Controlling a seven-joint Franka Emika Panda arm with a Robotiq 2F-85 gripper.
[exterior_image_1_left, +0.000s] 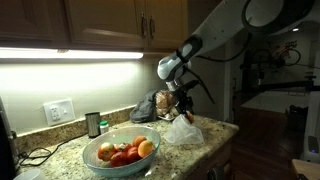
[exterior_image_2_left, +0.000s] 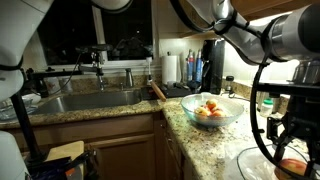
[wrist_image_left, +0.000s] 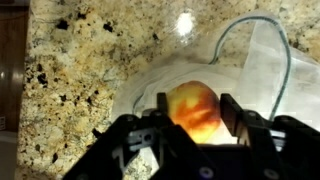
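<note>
A red and yellow peach (wrist_image_left: 194, 108) sits between the fingers of my gripper in the wrist view, over a clear plastic bag (wrist_image_left: 150, 85) with a pale blue-green edge. From the side in exterior view 2, the peach (exterior_image_2_left: 292, 165) shows low at the right, under the gripper and beside or within the see-through bag (exterior_image_2_left: 245, 163). In exterior view 1 my gripper (exterior_image_1_left: 186, 108) is just above the bag (exterior_image_1_left: 183, 131) on the counter. The fingers stand apart on both sides of the peach; whether they press on it is unclear.
A clear glass bowl with several fruits stands on the granite counter (wrist_image_left: 75, 60), left of the bag in exterior view 1. Behind are a dark canister (exterior_image_1_left: 93, 125) and a bundled bag (exterior_image_1_left: 143, 108). The counter's front edge runs close by.
</note>
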